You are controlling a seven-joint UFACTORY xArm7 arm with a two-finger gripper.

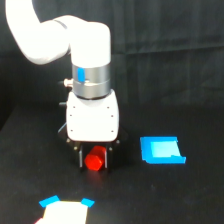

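A small red block [95, 159] rests on the dark table, below the white arm. My gripper [95, 156] is lowered over it, with one dark finger on each side of the block. The fingers look open, about as wide apart as a moment before. Whether either finger touches the block is too small to tell. The block's top edge is partly covered by the gripper.
To the right lies a pale blue square edged with blue tape [164, 150]. A white square with blue tape corners [65, 213] is at the bottom left edge of the view. The dark table is otherwise clear around them.
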